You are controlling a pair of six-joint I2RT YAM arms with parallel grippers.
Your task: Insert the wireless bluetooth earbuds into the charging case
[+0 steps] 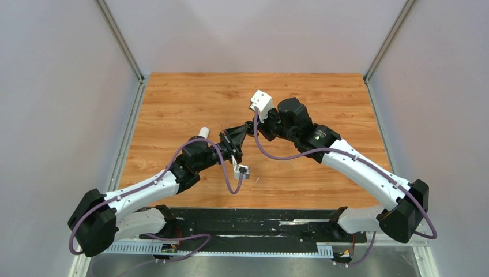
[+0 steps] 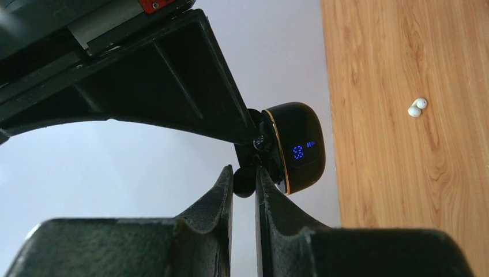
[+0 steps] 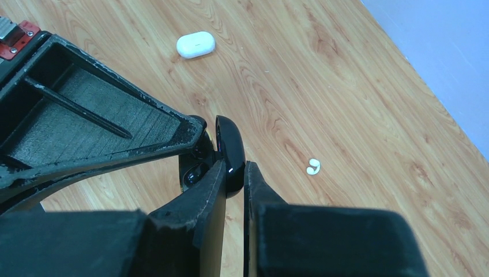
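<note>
A glossy black charging case [image 2: 303,147] with a gold edge and lit blue display is held up off the table by my right gripper, shut on it. My left gripper is shut on a small black earbud [image 2: 244,186], right beside the case's inner side. In the left wrist view the earbud's upper part runs up toward the case; whether it is seated cannot be seen. From the right wrist view, the left gripper's finger [image 3: 187,130] reaches to the open case [image 3: 230,147] and covers part of its inner side. Both grippers meet mid-table in the top view.
A closed white case [image 3: 196,44] lies on the wooden table [image 1: 190,98], left of the grippers in the top view. One small white clip-shaped earbud rests on the wood below. The table's far part is clear.
</note>
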